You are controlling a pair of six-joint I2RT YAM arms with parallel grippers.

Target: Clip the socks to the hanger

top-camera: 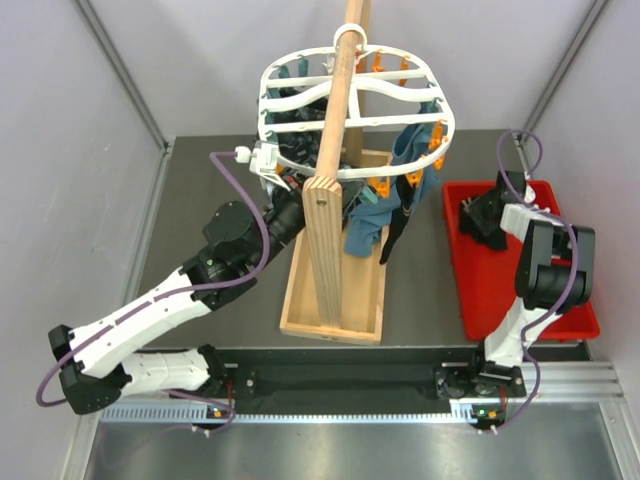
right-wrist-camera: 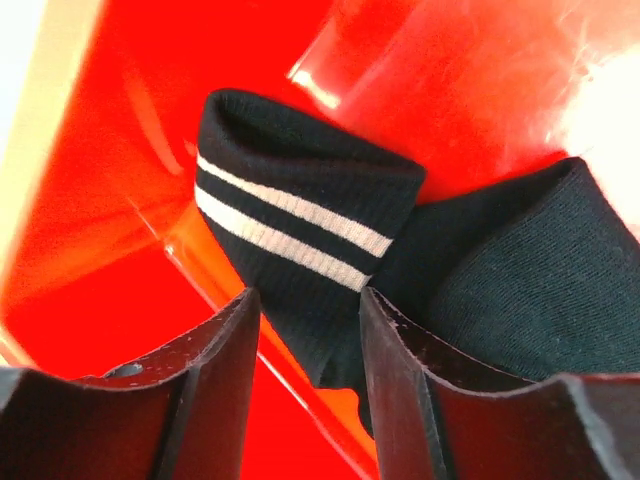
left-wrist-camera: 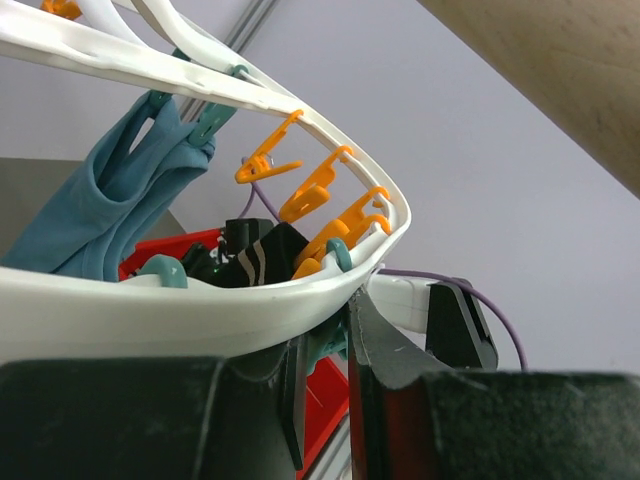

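A black sock with two white stripes [right-wrist-camera: 300, 215] lies in the red tray, beside more plain black cloth [right-wrist-camera: 530, 270]. Right over it is my right gripper, its fingertips apart and the striped sock showing between them. The white round hanger [top-camera: 300, 127] hangs on a wooden stand, with a blue sock [left-wrist-camera: 125, 190] and a black sock [top-camera: 397, 225] clipped to it. My left gripper is at the hanger's rim by a teal clip [left-wrist-camera: 330, 340]. Its fingers are only slightly apart, and whether they grip the clip is hidden.
Several orange clips [left-wrist-camera: 315, 190] line the hanger's rim. The stand's wooden post [top-camera: 327, 250] rises close to my left gripper. The red tray's [top-camera: 480, 310] front part is empty, and bare table [top-camera: 415, 300] lies between stand and tray.
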